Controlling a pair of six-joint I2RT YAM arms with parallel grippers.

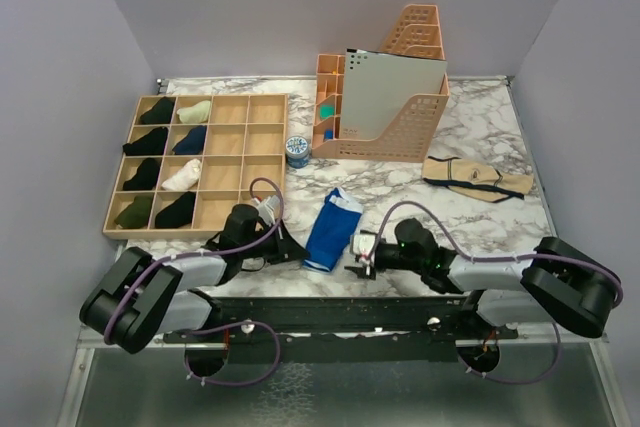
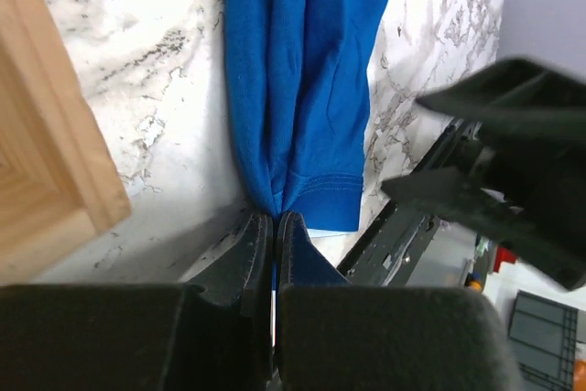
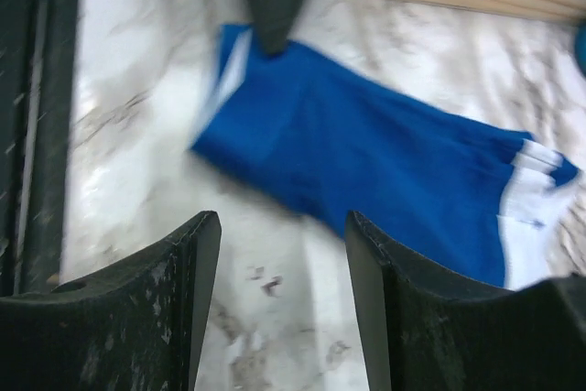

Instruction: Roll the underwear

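The blue underwear (image 1: 334, 224) lies on the marble table between my two grippers, bunched in lengthwise folds with a pale band at its far end. In the left wrist view my left gripper is shut on the bunched edge of the underwear. My right gripper (image 1: 362, 263) is just right of the underwear's near part; in the right wrist view its fingers are apart, part open, with the underwear (image 3: 403, 171) beyond them and none held.
A wooden grid organiser (image 1: 229, 174) with rolled garments stands at the left. A jar (image 1: 297, 152) and peach file holders (image 1: 410, 137) are at the back. Folded tan cloths (image 1: 478, 179) lie at the right.
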